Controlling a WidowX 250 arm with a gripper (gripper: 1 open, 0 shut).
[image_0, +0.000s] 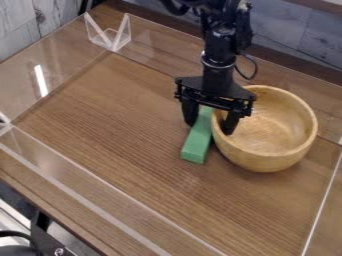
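Observation:
The black gripper (211, 110) reaches down from the top centre with its fingers open, over the upper end of a green rectangular block (197, 144). The block lies on the wooden table (94, 150), along the left side of a large tan bowl (274, 145). The right finger is at the bowl's left rim. The block's upper end is partly hidden by the gripper, and I cannot tell if the fingers touch it.
A clear wire-like holder (110, 32) stands at the back left. The left and front of the table are clear. A black cable lies at the bottom left corner.

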